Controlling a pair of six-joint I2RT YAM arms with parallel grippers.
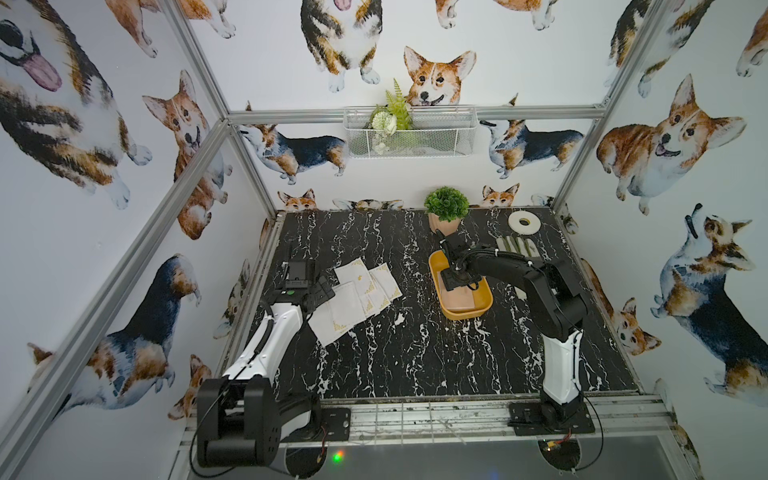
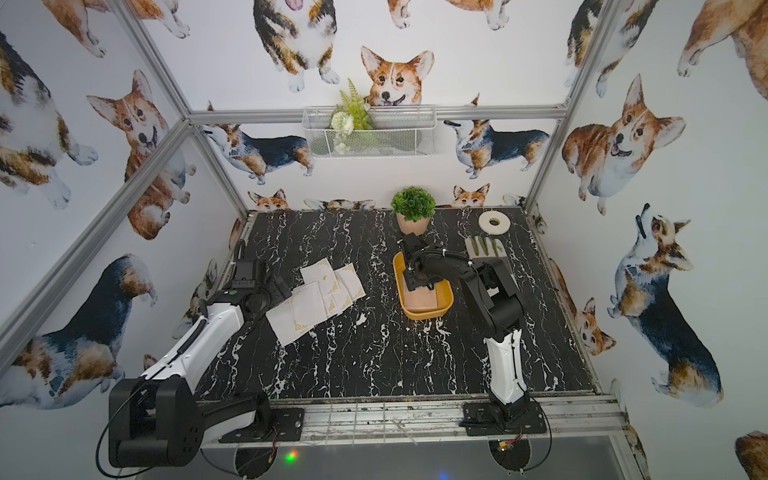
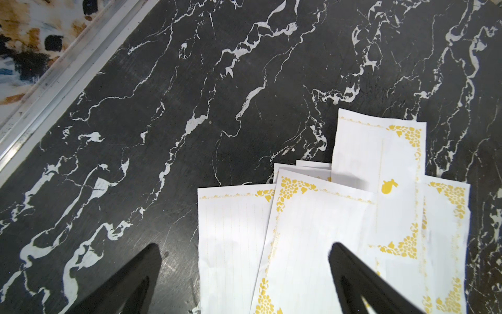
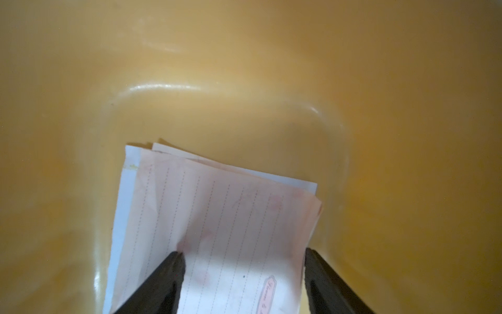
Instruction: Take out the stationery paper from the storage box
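The yellow storage box [image 1: 478, 310] stands right of centre with pinkish lined stationery paper [image 4: 219, 225] in it. My right gripper is down in the box, over the paper stack, its fingers apart near both sides of the stack; whether they touch it I cannot tell. Several white sheets with gold borders [image 3: 308, 235] lie spread on the left of the table. My left gripper hangs open above them, nothing between its fingers.
A potted plant [image 1: 445, 204] stands behind the box, a white roll [image 1: 524, 216] at the back right, and a grey striped object [image 2: 488, 244] under the right arm. The dark table [image 1: 360, 368] is clear at the front centre.
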